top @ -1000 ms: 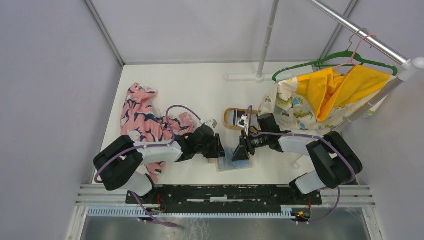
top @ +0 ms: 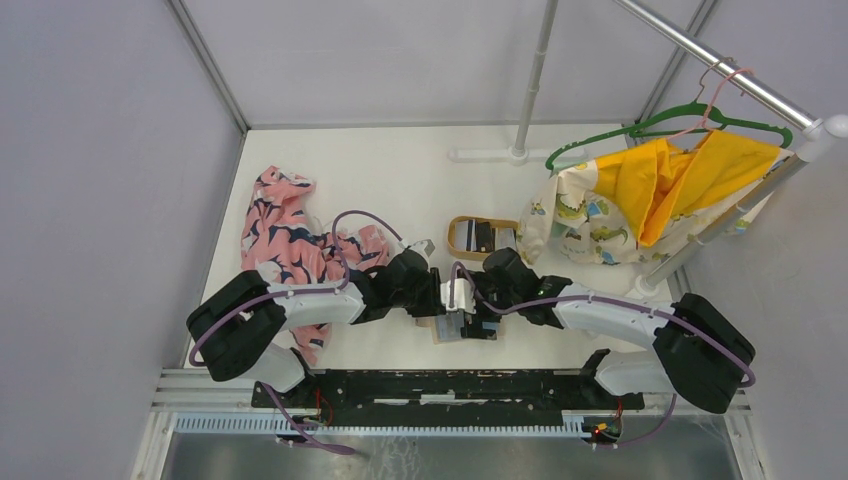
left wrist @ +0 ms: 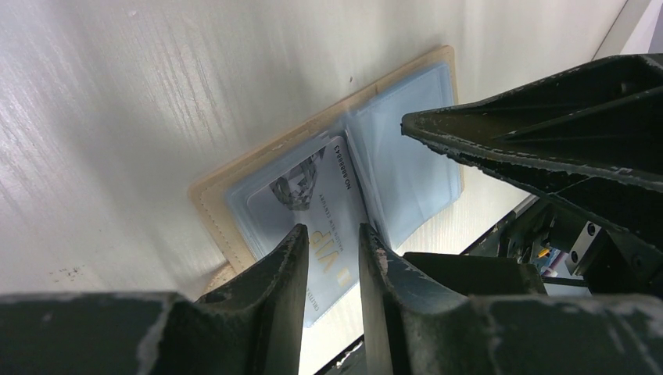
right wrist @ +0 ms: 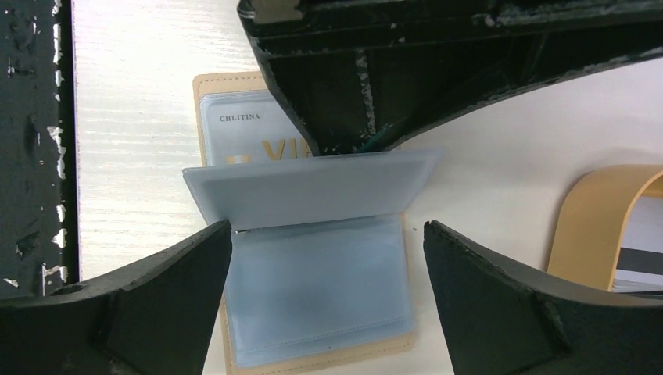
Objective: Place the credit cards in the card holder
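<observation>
A tan card wallet (left wrist: 211, 203) lies flat at the front middle, with clear sleeves holding a VIP card (left wrist: 313, 234) and a blue-grey sleeve flap (right wrist: 313, 187) standing tilted up. My left gripper is part open at the flap's edge, one finger near the flap, the other over the VIP card; I cannot tell if it touches. My right gripper stands open above the lower sleeve, the raised flap between and beyond its fingertips, not gripped. The card holder box (top: 460, 237) sits behind, with cards inside.
A pink patterned cloth (top: 275, 230) lies at the left. A rack's white pole (top: 529, 100) and hanging yellow cloth (top: 660, 190) occupy the right. The table's back middle is clear. The arms are close together over the wallet.
My right gripper has moved down toward the front over the wallet and its arm has turned. The left arm looks unchanged in the top view.
</observation>
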